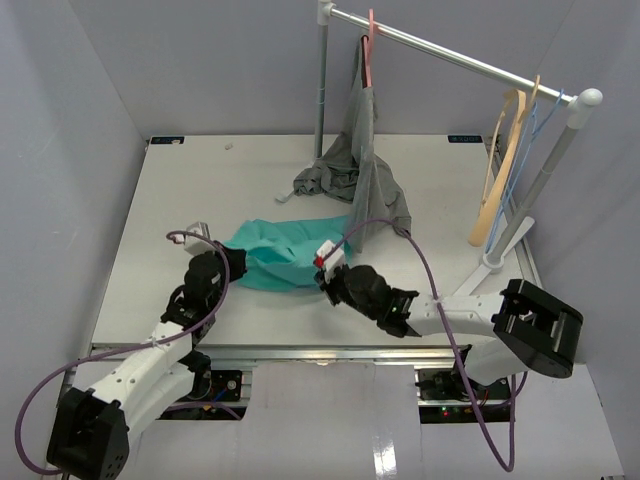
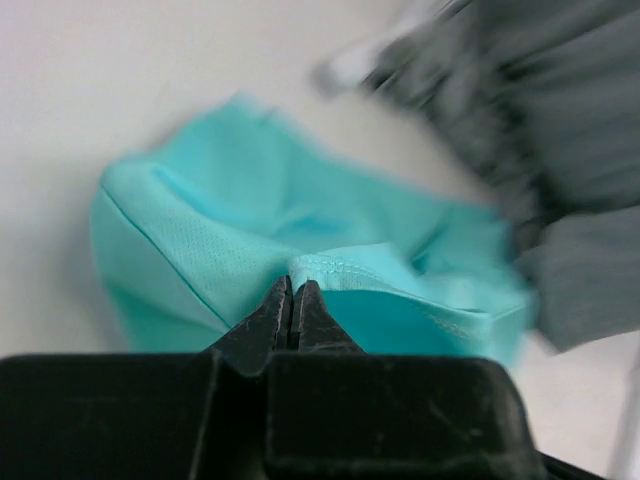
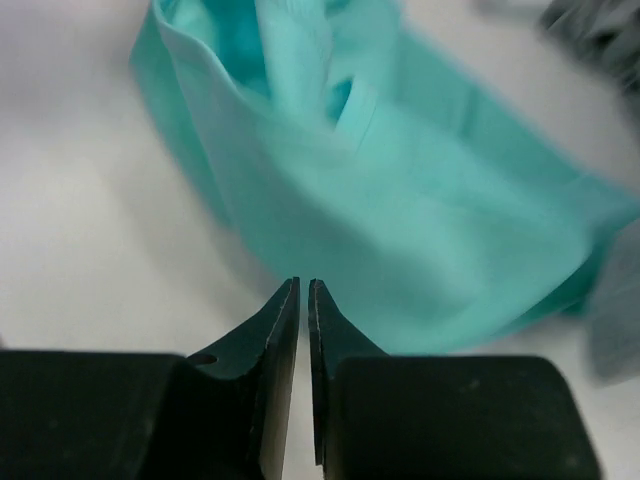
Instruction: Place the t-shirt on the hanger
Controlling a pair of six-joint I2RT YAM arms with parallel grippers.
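A teal t-shirt (image 1: 285, 240) lies crumpled on the white table in front of the rack. My left gripper (image 1: 238, 262) is at its left end; in the left wrist view it is shut on a raised fold of the teal cloth (image 2: 370, 270). My right gripper (image 1: 325, 285) sits at the shirt's lower right; in the right wrist view its fingers (image 3: 340, 380) are close together with a narrow gap, over the table just short of the cloth, with nothing seen between them.
A grey garment (image 1: 365, 190) hangs from a pink hanger (image 1: 370, 50) on the rail, partly resting on the table. Wooden hangers (image 1: 495, 190) and blue hangers (image 1: 515, 165) hang at the right. The table's left part is clear.
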